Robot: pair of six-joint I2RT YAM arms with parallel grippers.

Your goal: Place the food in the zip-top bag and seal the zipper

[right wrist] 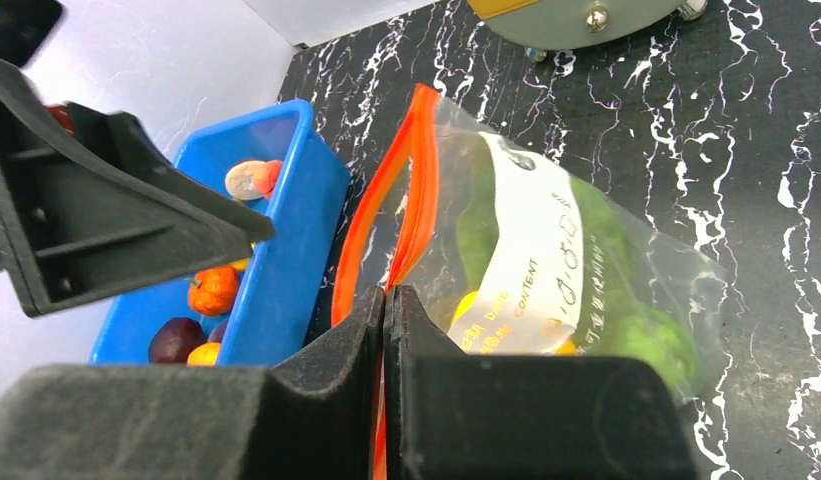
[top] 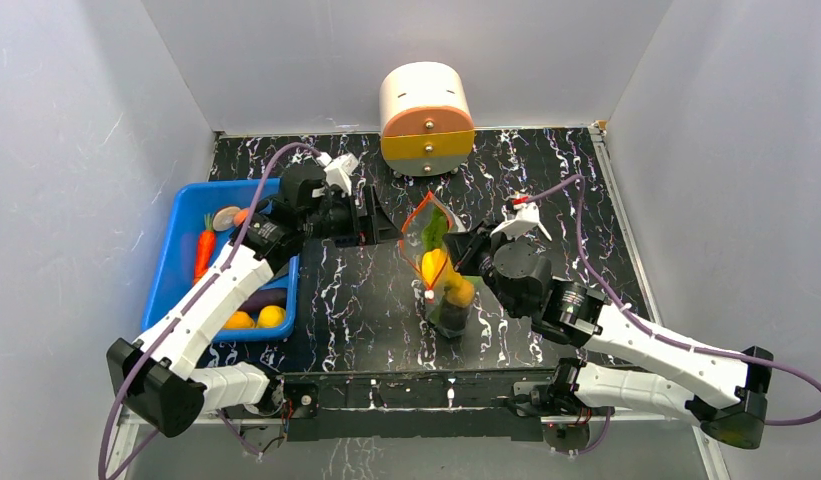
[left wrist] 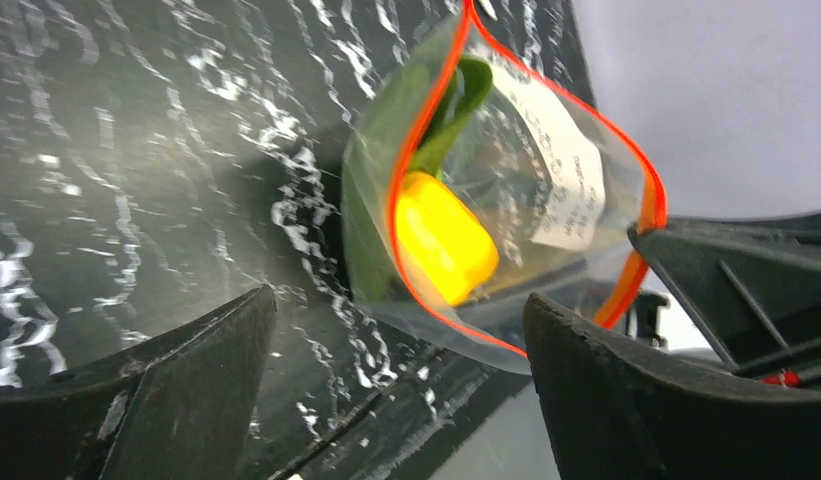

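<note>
A clear zip top bag (top: 418, 222) with an orange-red rim hangs at the table's middle, its mouth gaping. Inside it are a yellow food piece (left wrist: 441, 235) and green leafy food (left wrist: 456, 110); a dark item shows low in the bag from the top. My right gripper is shut on the bag's orange rim, the strip passing between its fingertips. The left gripper (top: 394, 237) stands at the bag's left side, fingers parted. In the left wrist view the rim passes near its right finger (left wrist: 596, 400), and nothing is gripped.
A blue bin (top: 160, 270) with a carrot, an eggplant and several other foods stands at the left. The rounded drawer box (top: 426, 105) is at the back. Bare dark marble tabletop (top: 361, 300) lies around the bag.
</note>
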